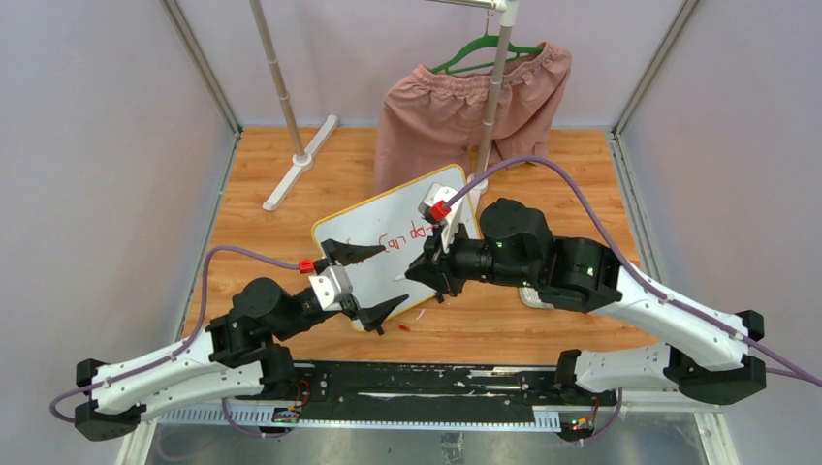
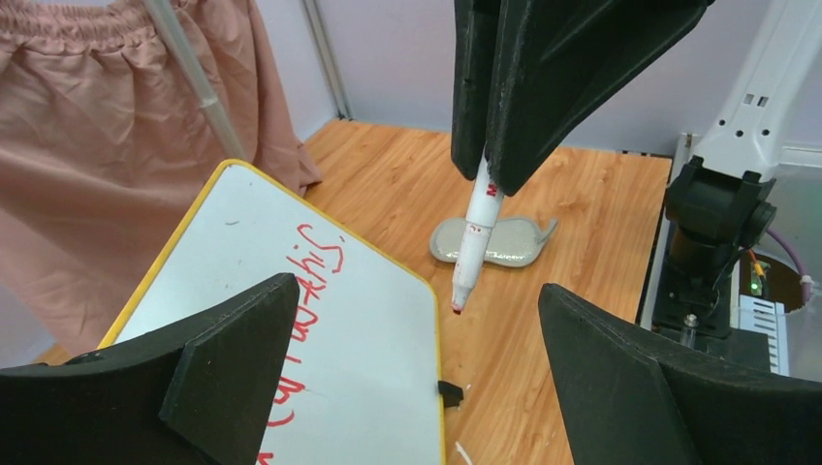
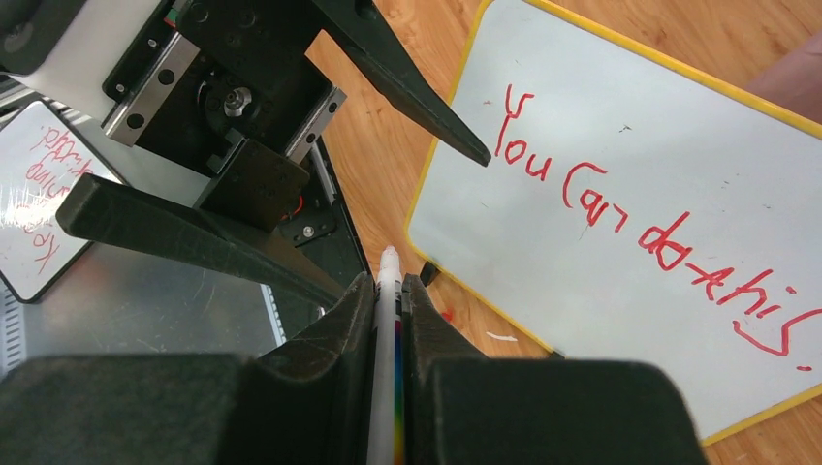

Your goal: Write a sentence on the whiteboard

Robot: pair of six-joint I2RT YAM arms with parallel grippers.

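The whiteboard (image 1: 354, 271) (image 3: 543, 252) rests tilted on the floor, bearing red writing reading roughly "You Can do this". My right gripper (image 1: 412, 271) is shut on a white marker (image 2: 477, 223) (image 3: 386, 387), its red tip bare and clear of the board. My left gripper (image 1: 395, 276) stands open just left of it, fingers spread with nothing between them; in the left wrist view its two fingers frame the marker from a distance.
Pink shorts (image 1: 470, 97) hang from a rack behind the board. A grey pouch (image 2: 494, 242) lies right of the board on the wooden floor. Small red and white bits lie in front of the board.
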